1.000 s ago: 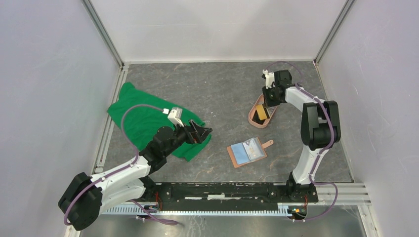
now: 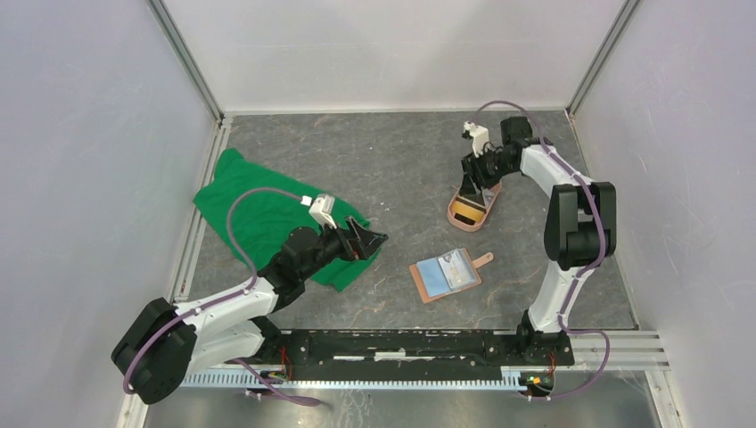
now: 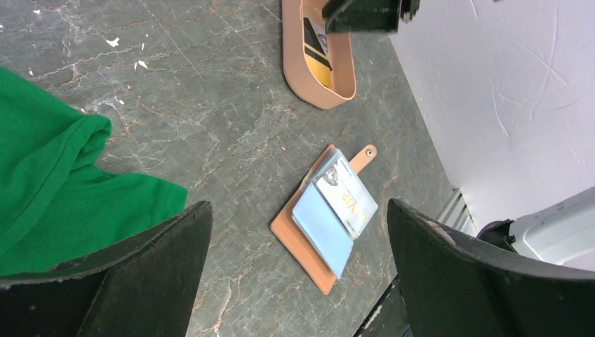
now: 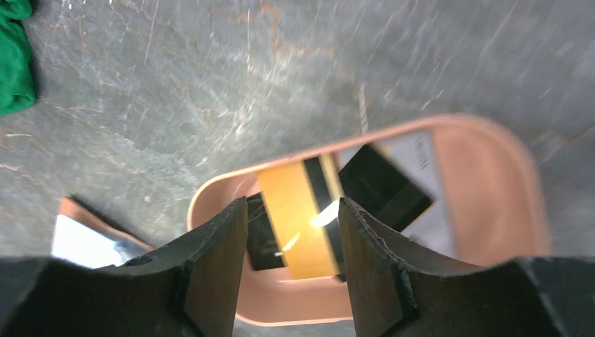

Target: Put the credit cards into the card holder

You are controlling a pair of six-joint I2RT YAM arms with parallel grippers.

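Note:
Several cards lie in the pinkish oval tray (image 2: 453,220), among them a yellow card (image 4: 295,210) with a dark stripe and a black card (image 4: 379,186) overlapping a pale one. Over that tray my right gripper is part open; the yellow card shows below the gap, and nothing appears gripped. The open card holder (image 2: 426,290), tan with a blue pocket and a clear pocket, lies flat nearer the front; its strap points right. My left gripper stands open and empty, to the left of the holder.
A crumpled green cloth (image 2: 254,201) covers the left of the grey table, under part of the left arm. White walls close off both sides and the back. Bare table lies between cloth and tray.
The yellow card has turned and shifted toward the tray's near end. My right gripper has moved a little left and forward over the tray. The left arm has barely moved; the holder is unchanged.

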